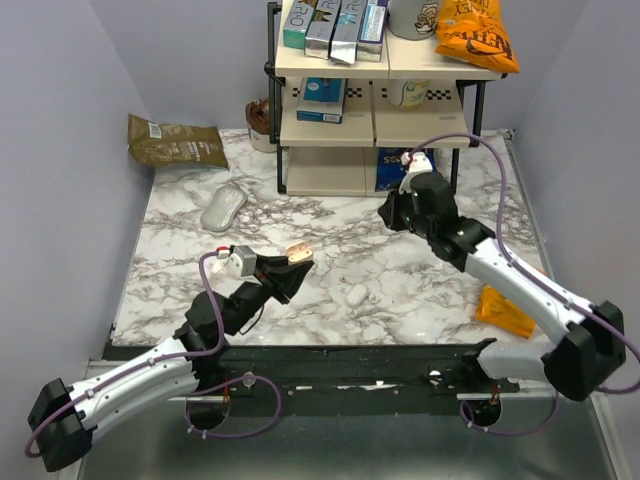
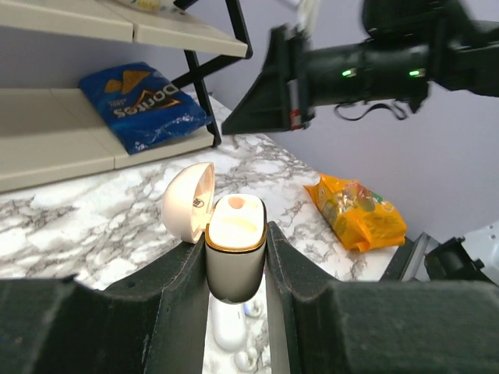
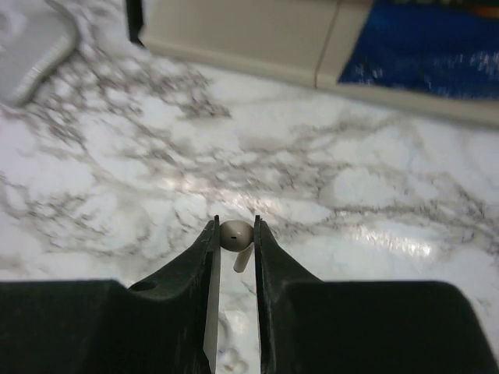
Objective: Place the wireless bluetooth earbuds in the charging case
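Note:
My left gripper is shut on the open charging case (image 2: 237, 269), whose lid (image 2: 187, 199) stands up; it sits left of centre in the top view. My right gripper is shut on a small white earbud (image 3: 242, 257), held over the marble table, right of and behind the case. A white oval piece (image 1: 356, 295) lies on the table between the arms with small pieces beside it, partly hidden in the left wrist view.
A shelf rack (image 1: 325, 175) with boxes and a blue chip bag (image 2: 143, 105) stands at the back. An orange bag (image 1: 505, 310) lies at the right edge, a grey tray (image 1: 223, 208) at the left. The middle of the marble table is mostly clear.

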